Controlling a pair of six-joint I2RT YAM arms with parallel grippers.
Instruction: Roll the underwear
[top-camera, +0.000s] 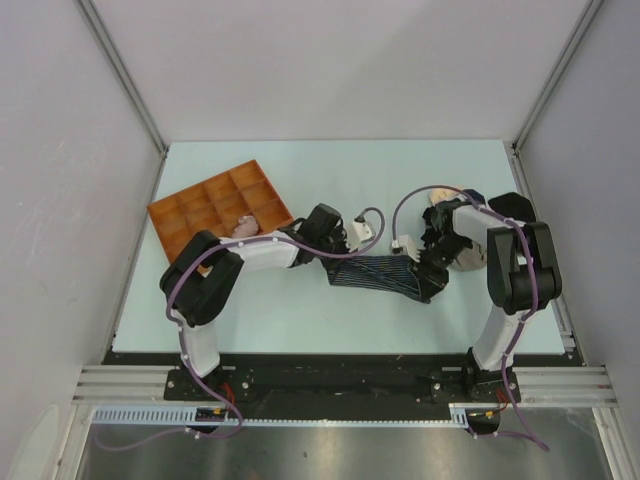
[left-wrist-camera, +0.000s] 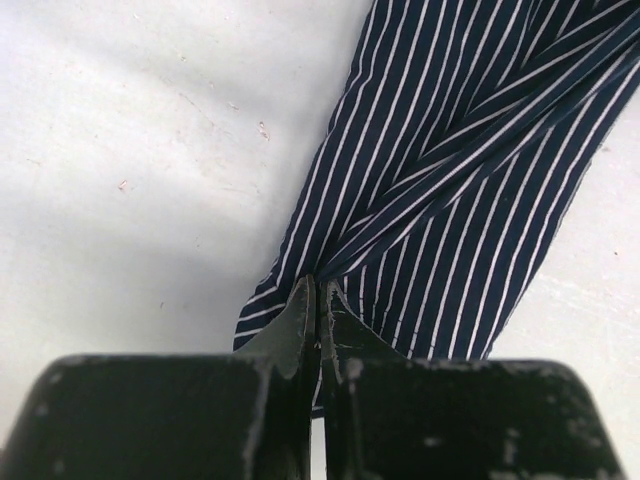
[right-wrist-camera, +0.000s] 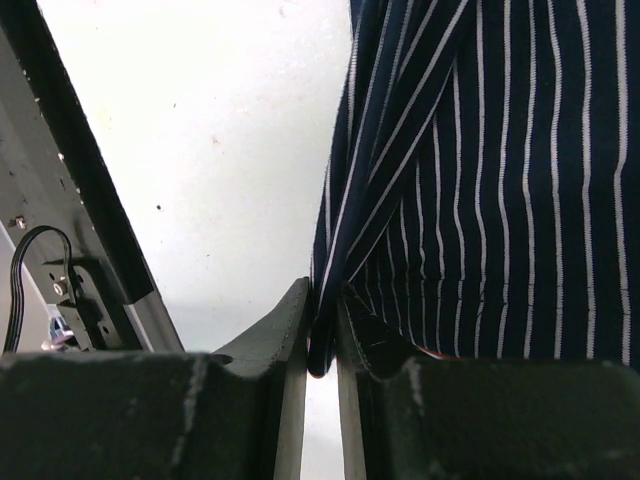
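Note:
The navy underwear with white pinstripes (top-camera: 375, 279) lies stretched between my two grippers on the white table. My left gripper is shut at one end of it, where a narrow folded band of the striped cloth runs into the fingertips. My right gripper has a twisted, gathered edge of the underwear (right-wrist-camera: 350, 190) between its fingers at the other end; how firmly it closes on it is hard to see.
An orange compartment box (top-camera: 195, 205) with a pinkish item stands at the back left. A heap of light and dark clothing (top-camera: 470, 255) lies at the right. The table's back middle and front are clear.

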